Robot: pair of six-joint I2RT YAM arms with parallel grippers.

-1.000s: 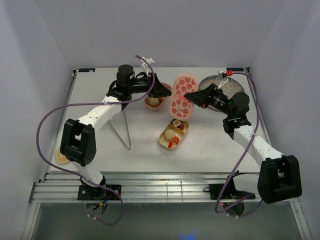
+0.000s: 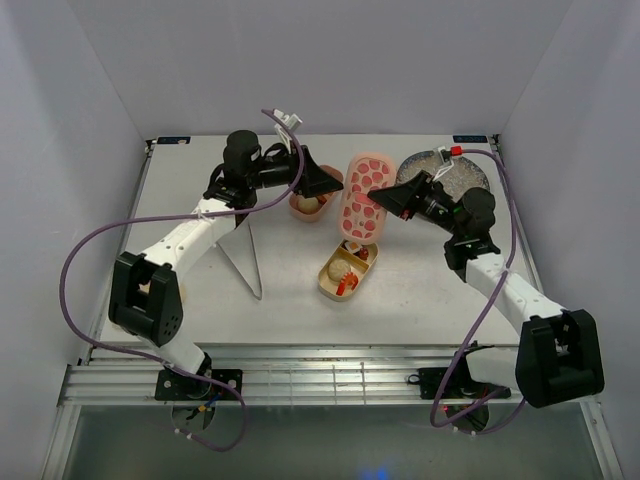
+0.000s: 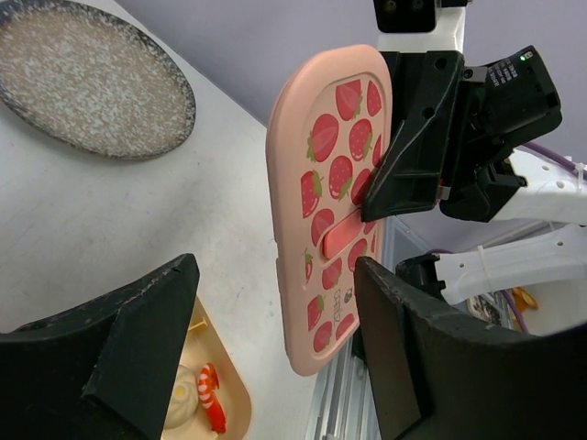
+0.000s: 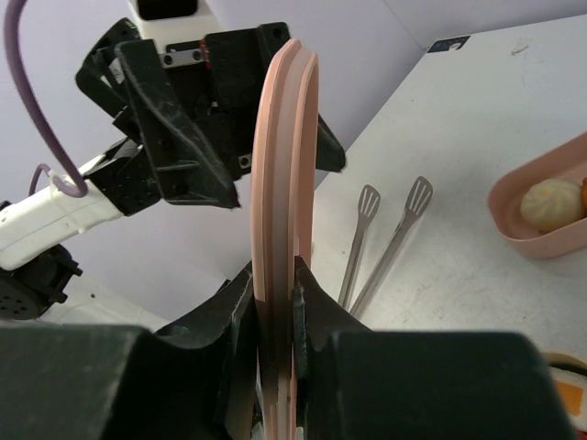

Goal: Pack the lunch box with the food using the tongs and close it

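Observation:
A pink lid (image 2: 364, 196) printed with strawberries is held upright above the table, my right gripper (image 2: 388, 198) shut on it. My left gripper (image 2: 324, 182) is open beside the lid at its left, the lid's edge between its fingers in the left wrist view. Below the lid sits a cream lunch box (image 2: 330, 280) with a bun and red food in its compartments. A pink box (image 4: 532, 238) with a bun (image 4: 550, 205) inside stands at the back, partly under the left arm in the top view.
A speckled plate lies at the back right. A pair of tongs with slotted tips lies on the left of the table. The front middle and right of the table (image 2: 440, 300) are clear.
My left arm has shifted very slightly toward the left and front. The lid and right gripper are nearly still.

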